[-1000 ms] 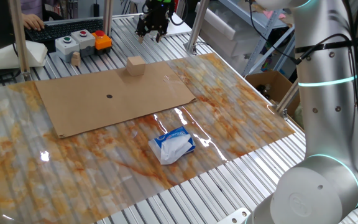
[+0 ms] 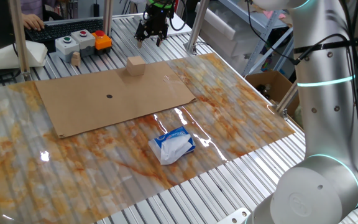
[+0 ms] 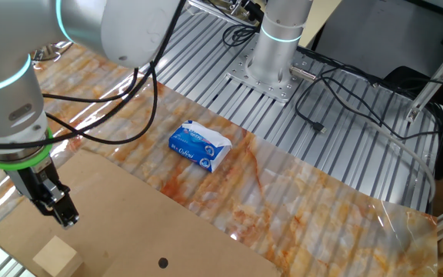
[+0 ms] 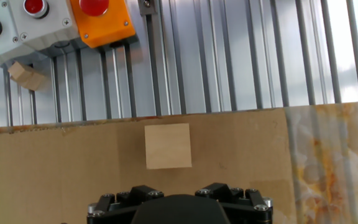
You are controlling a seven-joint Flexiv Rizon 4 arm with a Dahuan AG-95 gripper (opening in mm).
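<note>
A plain wooden cube (image 4: 168,146) rests near the far edge of a flat cardboard sheet (image 2: 92,102). Above the table hangs my gripper (image 2: 150,43), its two black fingers spread and nothing between them; it is open. In the wrist view the cube lies just ahead of the fingers, apart from them. From exterior view 2, the gripper is seen raised over the cardboard's edge, close to the cube (image 3: 58,257). A blue and white tissue pack (image 3: 199,146) lies on the marbled mat, away from the gripper.
Button boxes in grey and orange (image 2: 102,42) stand beyond the cardboard, with a small wooden piece (image 4: 28,76) beside them. The cardboard bears a black dot (image 2: 109,96). Much of the marbled mat (image 2: 36,180) is bare. Frame posts rise at the table's edges.
My gripper has shifted slightly and sits a touch lower in exterior view 1. The cube, cardboard and tissue pack have stayed where they were.
</note>
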